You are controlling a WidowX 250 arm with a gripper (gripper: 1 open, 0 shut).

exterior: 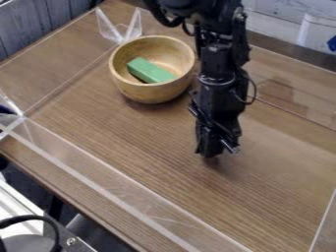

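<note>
My black gripper (214, 148) points down at the middle of the wooden table (118, 177), low over its surface and to the right of a bowl. It looks shut, with nothing visible between its fingers, though the dark tips are hard to make out. The wooden bowl (134, 88) holds a green block (149, 70), tilted inside it.
Clear tape or plastic strips run along the table's left and right edges, and a clear folded piece (121, 27) stands at the back left. The front and right of the table are bare. Black cables lie at the lower left corner.
</note>
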